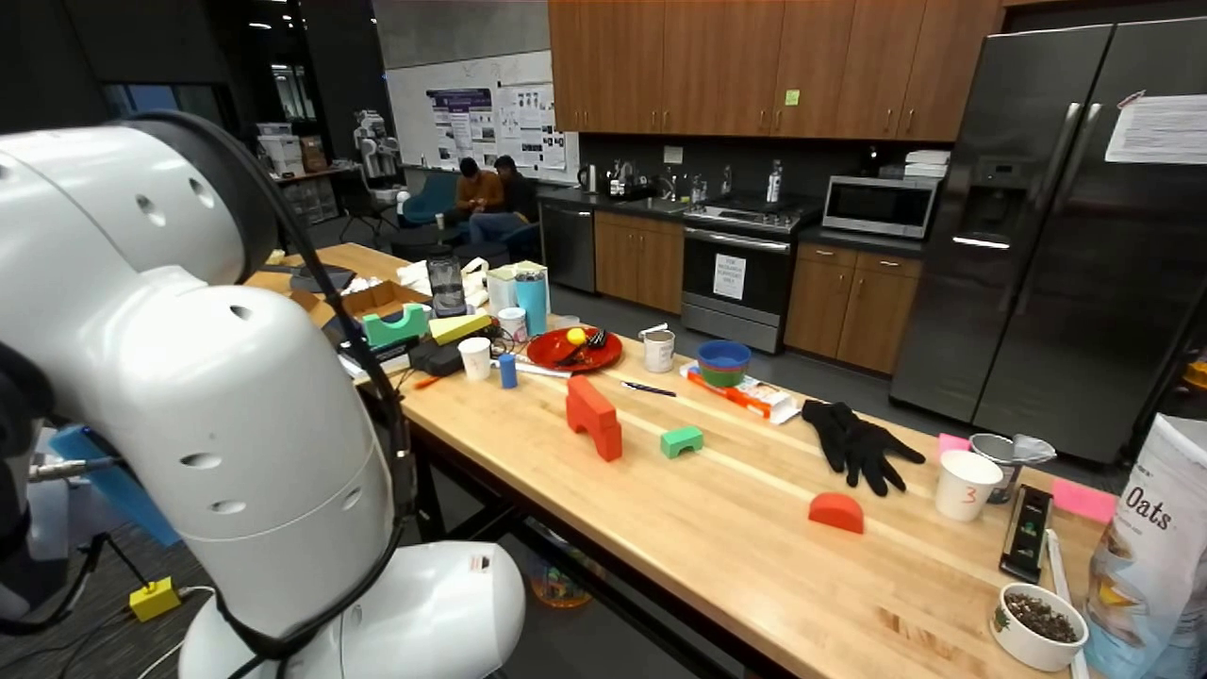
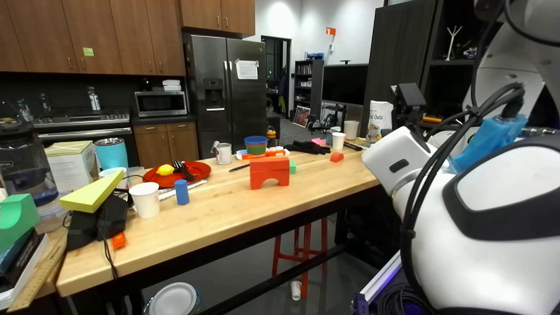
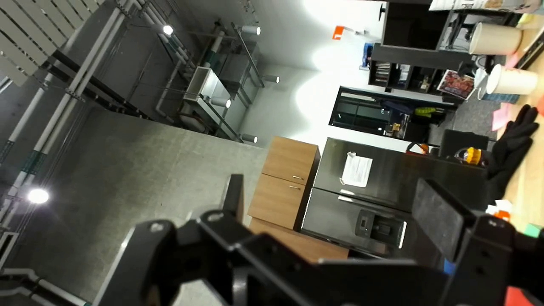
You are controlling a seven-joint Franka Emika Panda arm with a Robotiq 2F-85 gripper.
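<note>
My gripper is open, its two dark fingers wide apart with nothing between them. In the wrist view it faces the room sideways, and the tabletop shows only along the right edge. A red arch block (image 1: 595,419) stands upright on the wooden table (image 1: 724,498). Close by lies a small green arch block (image 1: 681,441). Farther along the table is a red half-round block (image 1: 836,513). A blue cylinder (image 2: 181,192) stands beside a white paper cup (image 2: 145,200). The gripper's fingers are out of sight in exterior view 1.
A red plate (image 1: 574,350) holds a yellow item and dark utensils. Stacked bowls (image 1: 724,361), a black glove (image 1: 862,446), a cup marked 3 (image 1: 967,485) and an oats bag (image 1: 1154,554) line the far side and right end. The table's near middle is clear.
</note>
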